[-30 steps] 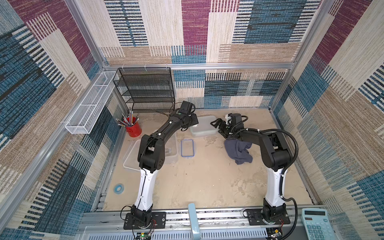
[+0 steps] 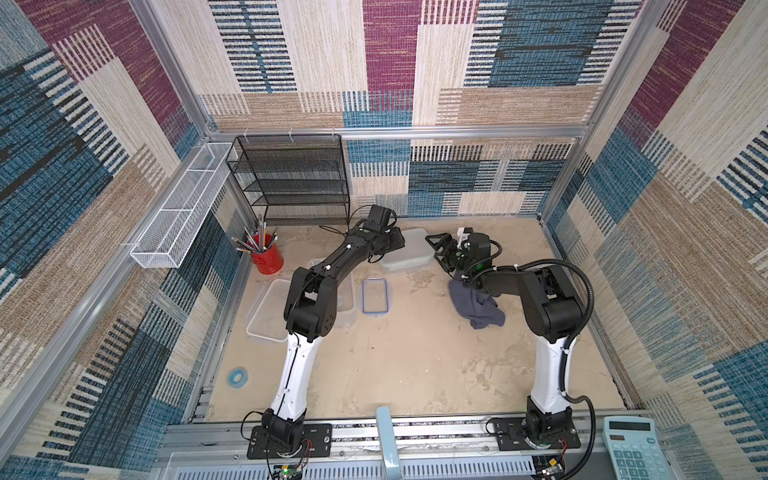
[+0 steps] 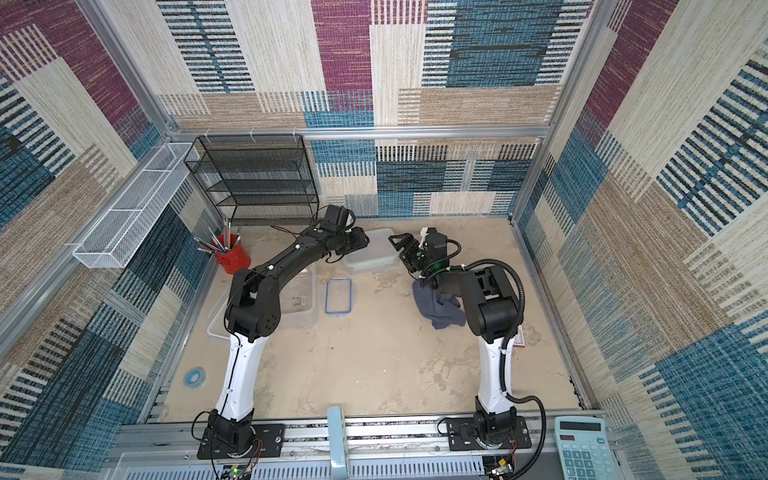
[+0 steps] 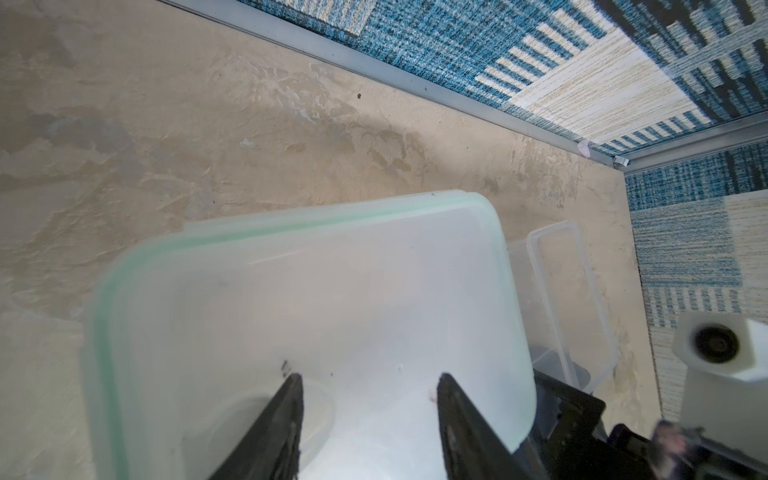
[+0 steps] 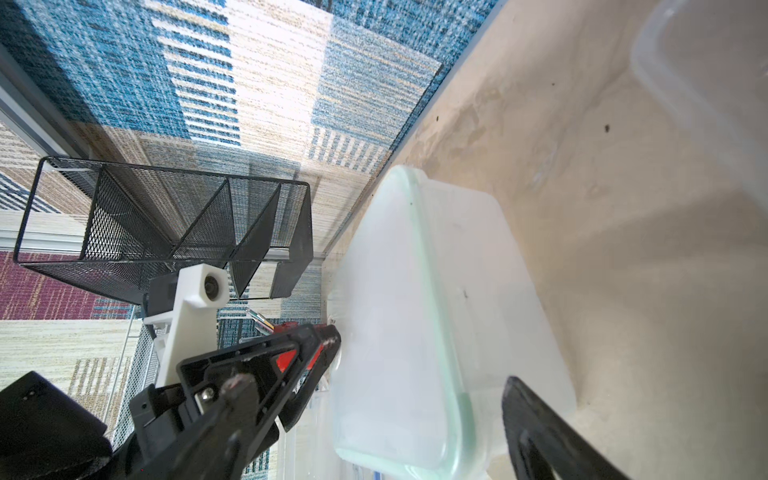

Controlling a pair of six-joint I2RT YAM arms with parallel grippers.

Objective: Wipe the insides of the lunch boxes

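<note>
A frosted lidded lunch box (image 2: 408, 251) with a pale green rim lies at the back centre. My left gripper hangs open over its lid, nothing between its fingers. At the box's right end my right gripper stands open, with the green rim between and just beyond its fingers; contact is unclear. A dark grey-blue cloth (image 2: 476, 308) lies crumpled below the right gripper. Clear containers (image 2: 268, 320) sit at the left, partly hidden by the left arm, beside a blue-rimmed rectangular piece (image 2: 375, 296).
A red cup of pens (image 2: 266, 260) and black mesh rack (image 2: 288, 180) stand at back left. A blue tape roll (image 2: 237, 377) lies at front left. The front middle of the table (image 2: 424, 368) is clear.
My left gripper has moved slightly right along the box. My right gripper has shifted a little to the right, and the box's visible outline has tilted slightly.
</note>
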